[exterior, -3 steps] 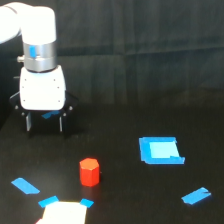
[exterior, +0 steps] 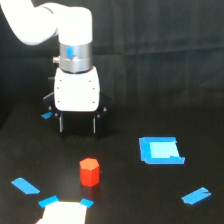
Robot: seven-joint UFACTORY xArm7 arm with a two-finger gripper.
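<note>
Above the back left of the dark table hangs my gripper point(exterior: 78, 124), pointing down. Its two thin dark fingers stand apart, and nothing shows between them. An orange-red block point(exterior: 89, 172) sits on the table, nearer the camera and slightly right of the gripper, clear of it. To the right lies a pale square point(exterior: 163, 150) framed with blue tape point(exterior: 147, 150), with nothing on it. A white object point(exterior: 64, 212) at the bottom edge is partly cut off, with blue tape by its corners.
Loose blue tape strips lie at the left point(exterior: 25, 186) and lower right point(exterior: 196, 196). Another blue piece point(exterior: 47, 115) shows left of the gripper. A black curtain point(exterior: 160, 60) hangs behind. Between the block and the taped square the table is bare.
My arm and gripper have moved to the right, still raised above the table. The red block, the taped square and the white object have stayed in place.
</note>
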